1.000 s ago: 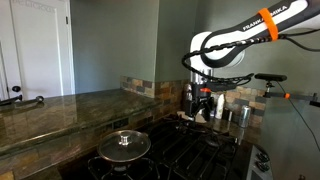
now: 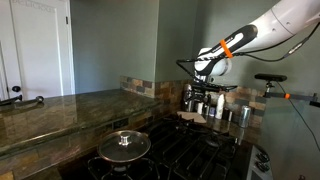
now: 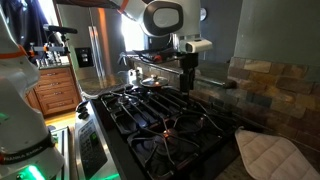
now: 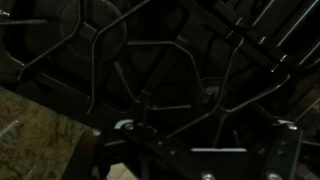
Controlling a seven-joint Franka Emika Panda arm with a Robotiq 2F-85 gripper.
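Note:
I take the lidded pan (image 2: 124, 147) and the gas stove as the main things. A glass lid covers the pan, which sits at the stove's near end in exterior view 1. My gripper is open, and I see nothing between its fingers in the dark wrist view. Beneath it there are burner grates (image 4: 180, 45). In exterior view 2 the arm (image 3: 178, 18) reaches down from above, with its dark gripper end over the back of the stove (image 3: 165, 135). The pan cannot be made out in the wrist view.
A quilted pot holder (image 3: 280, 156) lies on the counter beside the stove. Bottles (image 2: 220, 106) and canisters (image 2: 244, 117) stand by the tiled wall. The stone counter (image 2: 60, 115) is largely clear.
The arm has swung away from the exterior view 1 camera, toward the stove's far end, and looks smaller there. The pan has stayed put.

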